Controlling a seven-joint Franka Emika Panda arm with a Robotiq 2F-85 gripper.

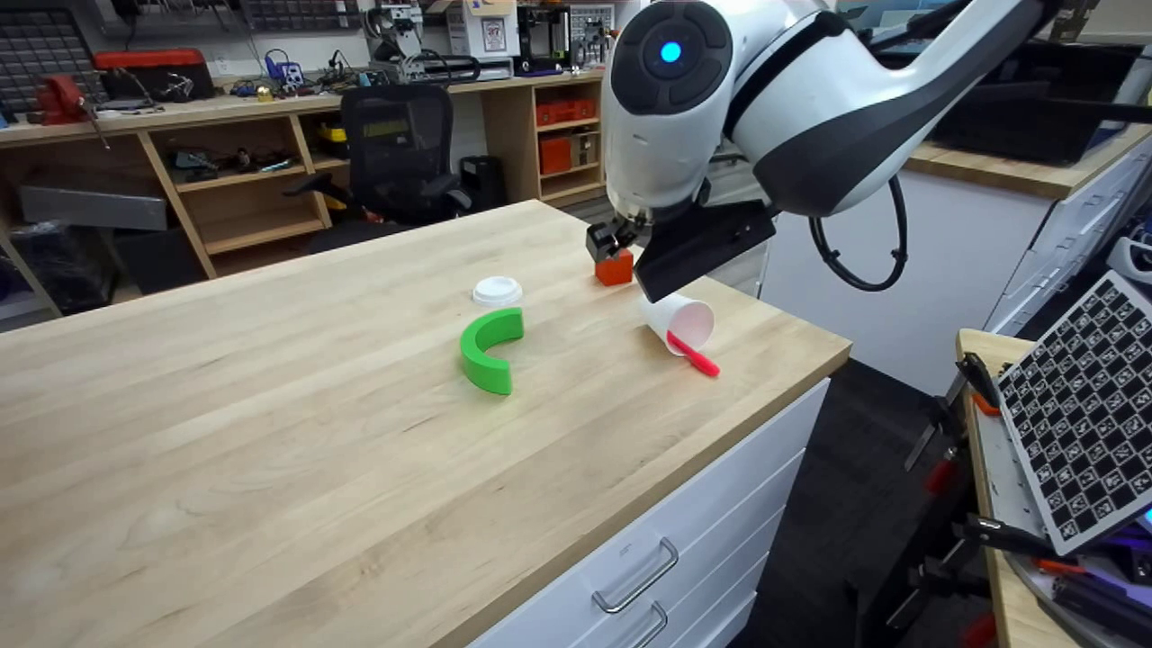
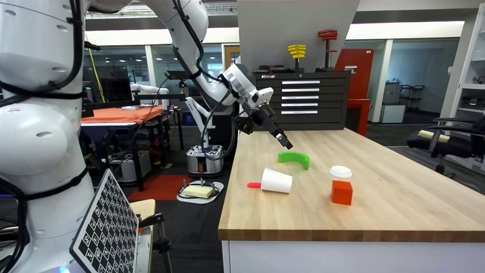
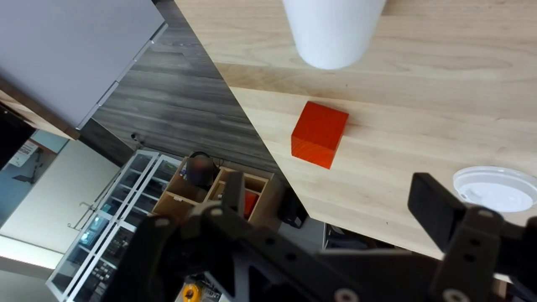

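A white cup point(image 2: 277, 180) lies on its side on the wooden table, its mouth turned toward the near right in exterior view 1. A red marker point(image 1: 692, 355) pokes out of that mouth, its outer end on the tabletop. My gripper is open, and its fingers point(image 3: 435, 211) stand apart with nothing held between them. It hangs above the table, clear of the cup. Near the table's edge sits an orange-red block point(image 3: 320, 131). A white lid point(image 1: 498, 291) rests flat close by, and a green arch point(image 1: 488, 352) lies flat on the wood.
Much of the wooden table point(image 1: 270, 432) is bare, particularly left of the green arch. White drawers point(image 1: 670, 540) drop away below its near edge. A black tool chest point(image 2: 300, 100) stands at the far end in exterior view 2.
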